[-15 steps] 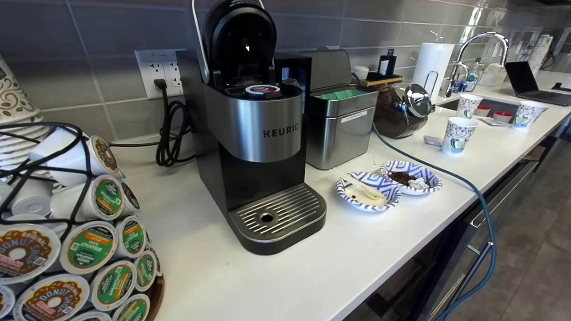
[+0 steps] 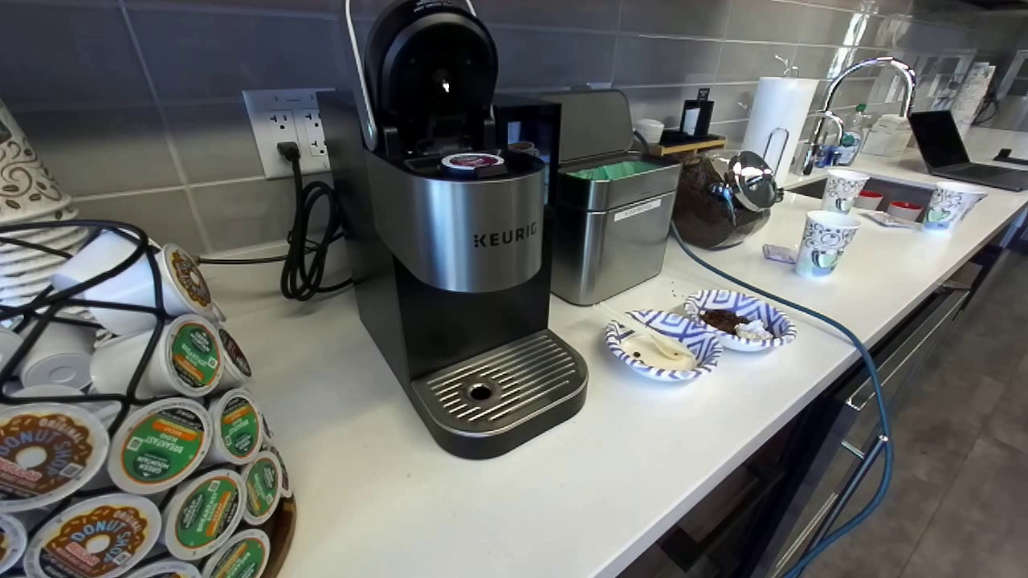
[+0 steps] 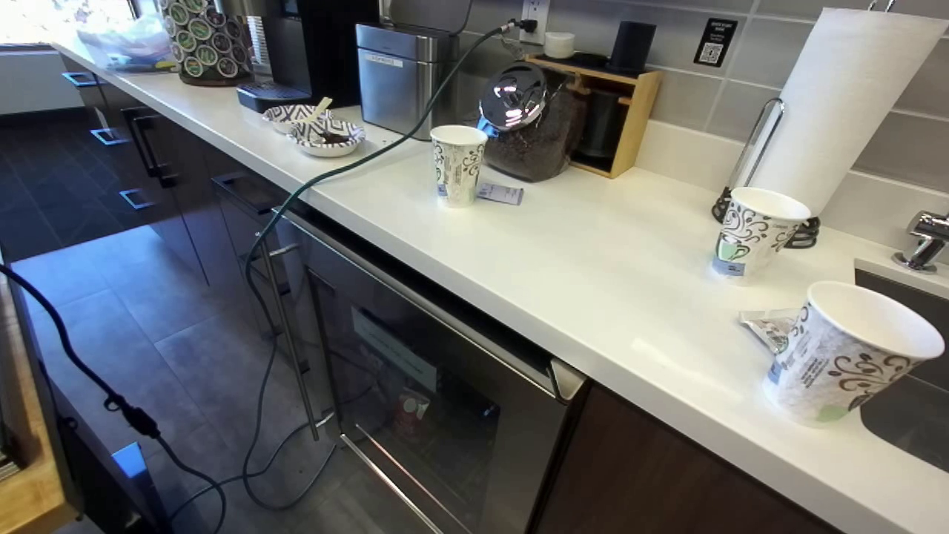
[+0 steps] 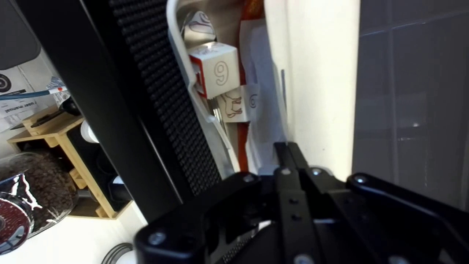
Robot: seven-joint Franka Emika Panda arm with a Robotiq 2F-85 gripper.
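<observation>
In the wrist view my gripper is shut, its dark fingertips together and nothing showing between them. The tips overlap the lower end of a pale white panel or sheet point(image 4: 323, 88); whether they touch it I cannot tell. Left of the tips, a clear-rimmed tray point(image 4: 179, 48) holds a white block marked 9 point(image 4: 222, 72), and below that another block with an animal drawing point(image 4: 231, 105). Neither exterior view shows the gripper. The Keurig coffee maker point(image 2: 463, 231) has its top raised, with a pod point(image 2: 472, 162) in its holder.
Left of the machine stands a rack of coffee pods point(image 2: 154, 443). A metal bin point(image 2: 617, 231) with its lid up and two patterned bowls point(image 2: 622, 358) are to its right. Paper cups point(image 3: 455, 169) stand along the counter, and a cable point(image 3: 374, 156) crosses it. Clear counter lies before the machine.
</observation>
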